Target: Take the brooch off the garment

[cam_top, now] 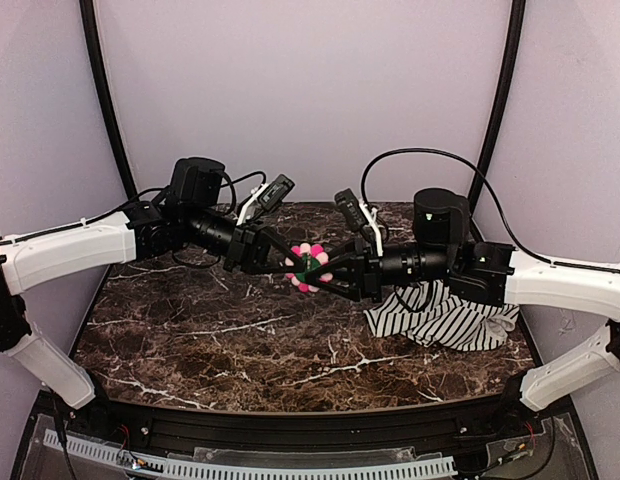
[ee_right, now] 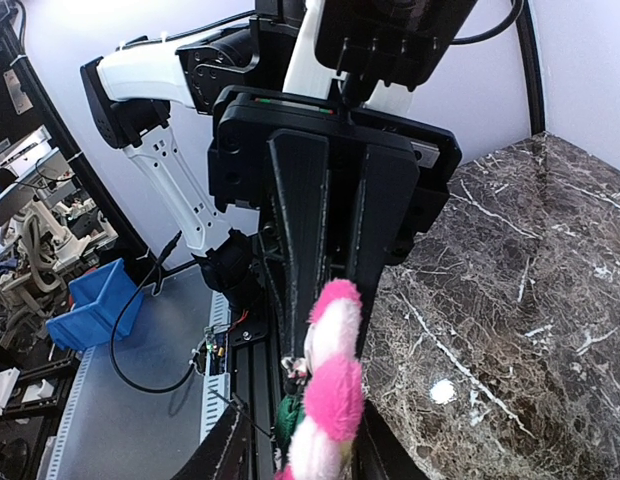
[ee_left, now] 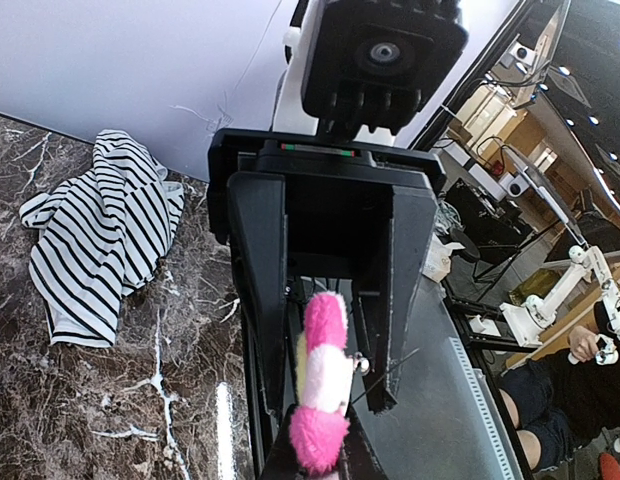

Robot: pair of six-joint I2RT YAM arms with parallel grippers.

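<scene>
A fluffy pink-and-white flower brooch (cam_top: 308,255) with a green middle and a metal pin hangs in the air between both grippers at the centre of the top view. My left gripper (cam_top: 288,262) is shut on it, coming from the left. My right gripper (cam_top: 332,268) comes from the right, part open, its fingertips around or beside the brooch; exact contact cannot be told. The wrist views show the brooch edge-on (ee_left: 325,420), with its pin sticking out. The striped garment (cam_top: 435,325) lies crumpled on the table at the right, apart from the brooch.
The dark marble table (cam_top: 210,350) is clear at the left and front. A wall stands behind and at each side. A metal rail (cam_top: 250,465) runs along the front, below the table edge.
</scene>
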